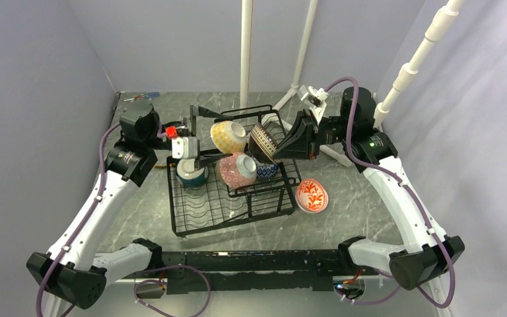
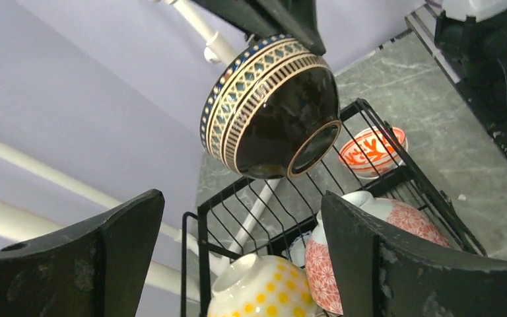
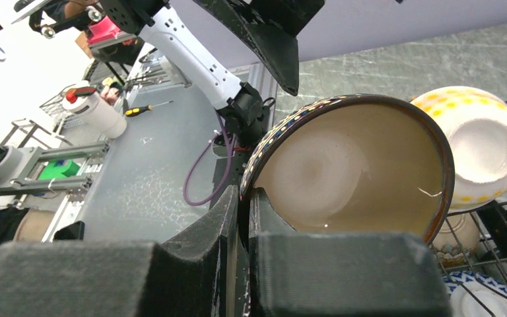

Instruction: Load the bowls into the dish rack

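Observation:
My right gripper (image 1: 279, 150) is shut on the rim of a dark patterned bowl (image 1: 263, 139), held above the black rack (image 1: 188, 231); in the right wrist view its tan inside (image 3: 350, 165) faces the camera. My left gripper (image 1: 214, 135) is open over the rack near the yellow dotted bowl (image 1: 228, 132) and pink bowl (image 1: 236, 173), facing the dark bowl (image 2: 270, 112), which hangs beyond its fingertips. A teal bowl (image 1: 191, 177) and a blue-white bowl (image 1: 267, 172) rest in the rack.
An orange-patterned bowl (image 1: 311, 195) lies on the grey counter right of the rack. White pipes (image 1: 245, 53) stand behind the rack. The lower front part of the rack holds no bowls.

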